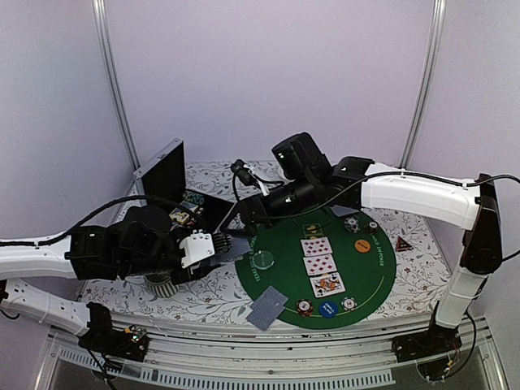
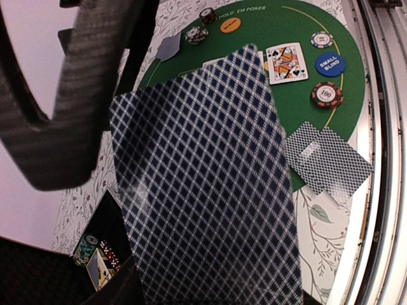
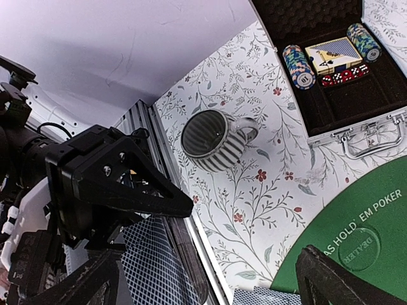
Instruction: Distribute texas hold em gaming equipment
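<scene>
My left gripper (image 1: 213, 258) holds up blue checked cards (image 2: 203, 184), which fill the middle of the left wrist view; how tightly its fingers close is unclear. My right gripper (image 1: 253, 213) is open above and right of it, with nothing visible between its fingers. On the green mat (image 1: 357, 276) are face-up cards (image 1: 321, 265), a small blind button (image 1: 328, 309), chips (image 2: 327, 94), an orange button (image 1: 362, 245) and face-down cards (image 1: 267, 307) at the near-left edge.
An open chip case (image 3: 337, 95) stands at the left back, with chips, dice and a card pack. A striped ceramic mug (image 3: 213, 140) sits beside it on the floral table (image 1: 422, 288).
</scene>
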